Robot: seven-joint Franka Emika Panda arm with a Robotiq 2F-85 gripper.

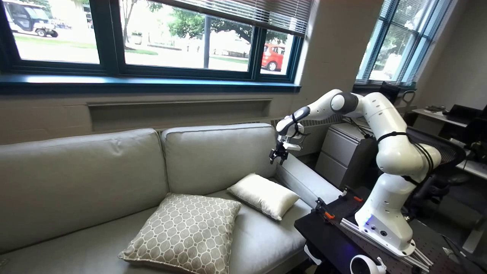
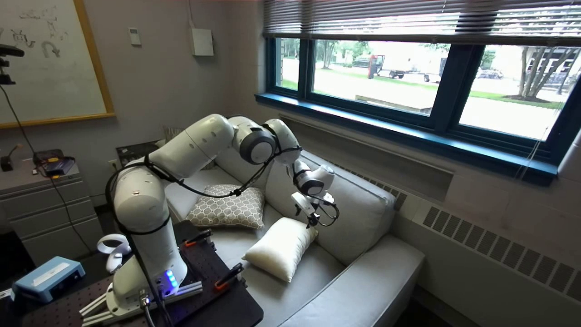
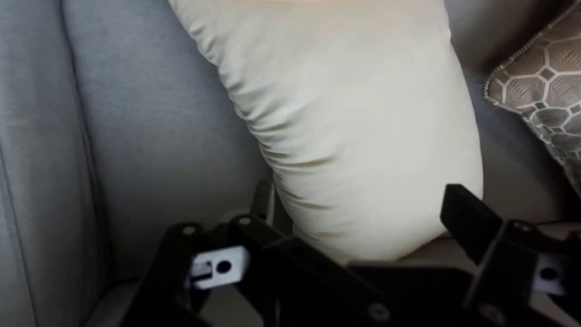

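Note:
A cream pillow (image 1: 263, 195) lies flat on the sofa seat, close to the armrest. Above its back end hangs my gripper (image 1: 278, 161), apart from the fabric, by the back cushion. In the wrist view the cream pillow (image 3: 370, 120) fills the middle, its wrinkled edge running down toward the fingertips. There my gripper has its fingers spread wide, with nothing held between them. The patterned beige pillow (image 1: 189, 230) rests further along the seat; only a corner of that patterned pillow (image 3: 544, 92) shows in the wrist view.
The grey sofa's back cushion (image 1: 219, 157) rises behind the pillows, and its armrest (image 2: 365, 283) bounds the seat on one side. A black table (image 2: 234, 302) with orange-handled clamps (image 2: 227, 278) stands at the sofa's front. Open air surrounds the gripper above the seat.

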